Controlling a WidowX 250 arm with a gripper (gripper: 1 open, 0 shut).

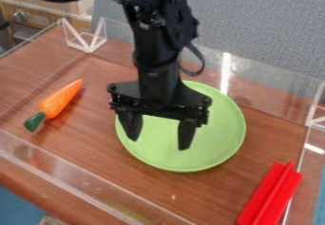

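Observation:
My black gripper (159, 129) hangs over the green plate (203, 153) in the middle of the table, its fingers open and pointing down, with nothing seen between them. An orange toy carrot (61, 100) with a green tip lies on the wood to the left of the plate. A pair of red bars (271, 193) lies side by side at the front right. The plate's back part is partly hidden behind the arm.
The wooden table (114, 191) has clear edging along the front and back. White brackets (83, 37) stand at its corners. A grey wall rises behind. The wood between carrot and plate is clear.

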